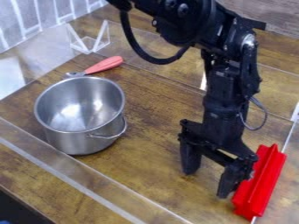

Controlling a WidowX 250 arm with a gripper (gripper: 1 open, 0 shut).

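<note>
My black gripper [208,170] hangs low over the wooden table at the right, its fingers open and close to the tabletop, with nothing visible between them. Just right of the fingers lies a red tray-like object [261,182], partly behind the gripper. A steel pot [79,114] with a wire handle stands at the left. Behind it lies a utensil with a red handle [103,65].
The wooden table [105,185] is bare in front of and between the pot and my gripper. A clear plastic piece [87,35] and a white slatted surface are at the back left.
</note>
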